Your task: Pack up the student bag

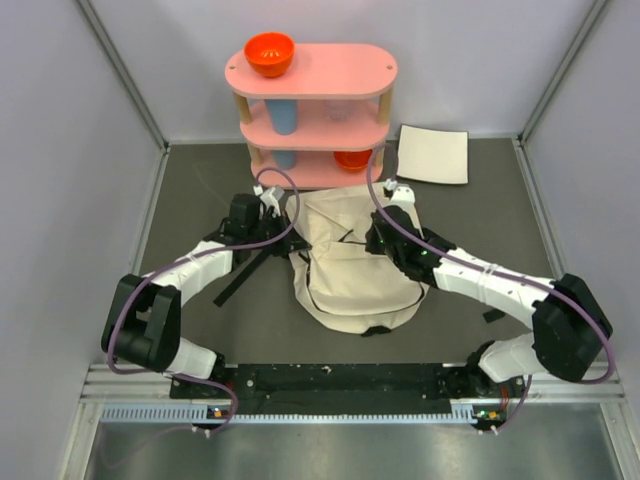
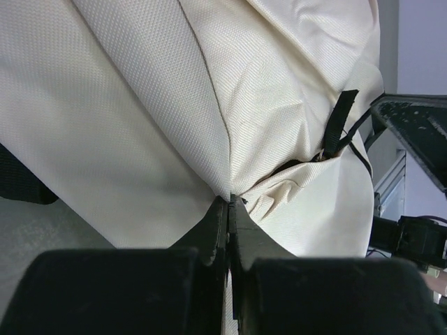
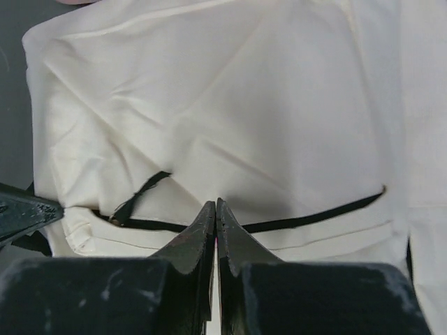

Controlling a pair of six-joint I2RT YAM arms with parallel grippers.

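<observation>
The cream cloth bag [image 1: 362, 280] lies flat on the table with a black-edged slit across its upper part. In the left wrist view my left gripper is shut with a fold of the bag's fabric gathered at its tips, at the bag's left side. My right gripper is shut over the middle of the bag, near the black zip line [image 3: 314, 218]; nothing shows between its fingers. A short black zip pull [image 3: 143, 194] lies to its left. The inside of the bag is hidden.
Behind the bag stands a pink shelf [image 1: 335, 80] with orange bowls and blue cups. A white board [image 1: 432, 155] lies at the back right. A black strap [image 1: 240, 280] stretches over the table at left. Bare table shows on both sides.
</observation>
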